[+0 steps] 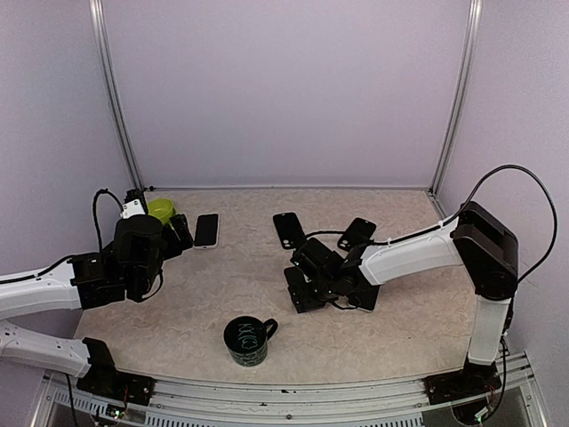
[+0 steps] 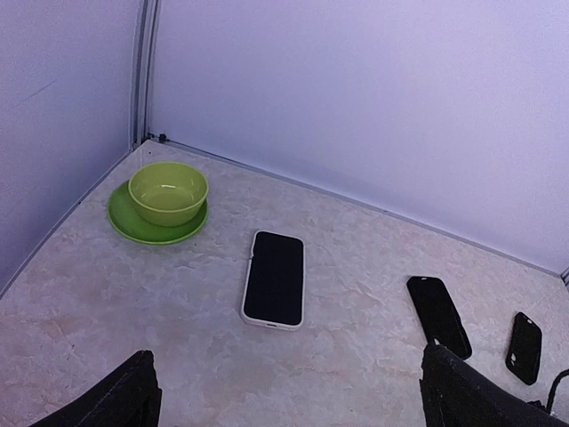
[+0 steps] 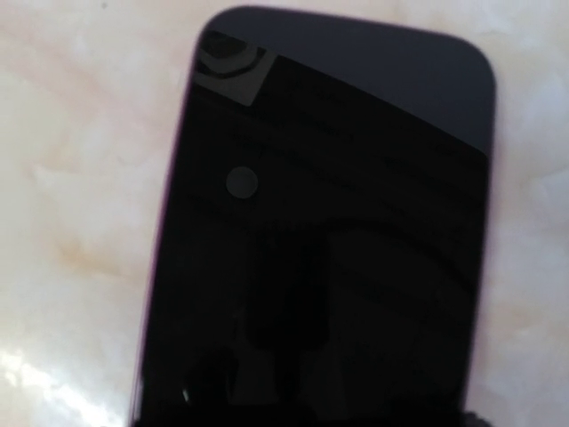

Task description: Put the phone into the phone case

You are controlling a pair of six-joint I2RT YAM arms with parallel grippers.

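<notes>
A dark phone (image 3: 329,205) with a thin pinkish rim fills the right wrist view, lying flat on the table. In the top view my right gripper (image 1: 311,285) is low over the dark pieces at centre right; its fingers are mostly hidden, so whether it is open or shut is unclear. Black phone or case shapes (image 1: 286,229) lie behind it, and a silver-edged phone (image 2: 272,278) lies at back left. My left gripper is raised on the left, open and empty. I cannot tell which pieces are cases.
A dark mug (image 1: 247,341) stands at front centre. A green bowl (image 2: 167,191) on a green plate (image 2: 124,218) sits at the back left. The left middle of the table is clear.
</notes>
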